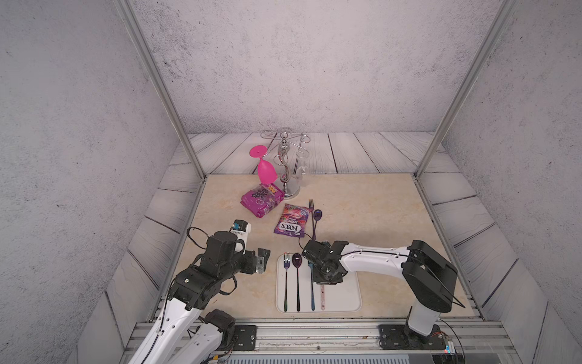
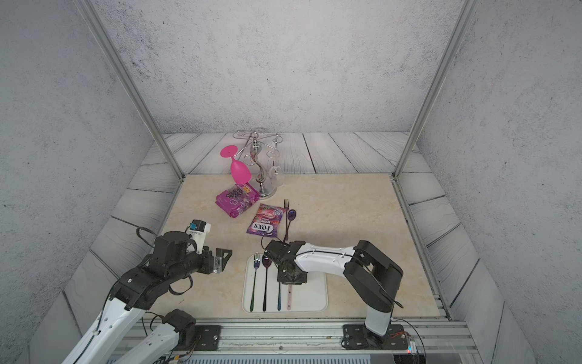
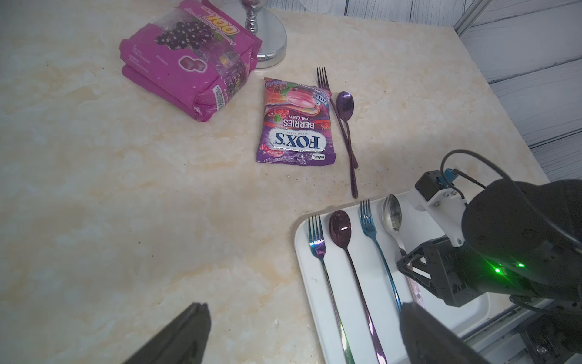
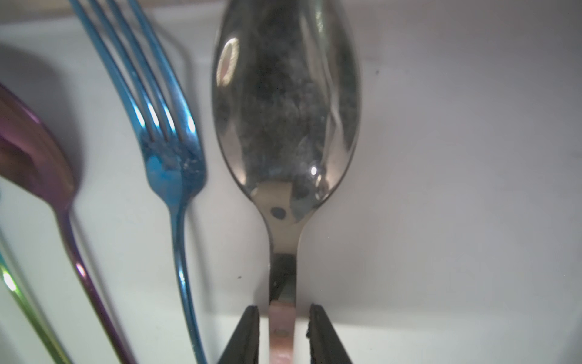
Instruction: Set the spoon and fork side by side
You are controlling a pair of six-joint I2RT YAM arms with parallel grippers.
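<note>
On the white tray (image 1: 350, 297) lie a rainbow fork (image 3: 317, 239), a dark purple spoon (image 3: 340, 230), a blue fork (image 3: 368, 224) and a silver spoon with a pinkish handle (image 3: 393, 217), roughly parallel. The right wrist view has the silver spoon (image 4: 285, 109) just right of the blue fork (image 4: 175, 176). My right gripper is part open, its fingers on either side of that spoon's handle, with a small gap on both sides. To the left of the tray, my left gripper stands open and empty.
Behind the tray, a purple fork (image 3: 323, 79) and a purple spoon (image 3: 345, 106) lie with handles crossing. Near them are a Fox's candy bag (image 3: 297, 130), a magenta pack (image 3: 191, 60), and a metal rack (image 1: 283, 148) with a pink goblet (image 1: 265, 171). The table's right side is bare.
</note>
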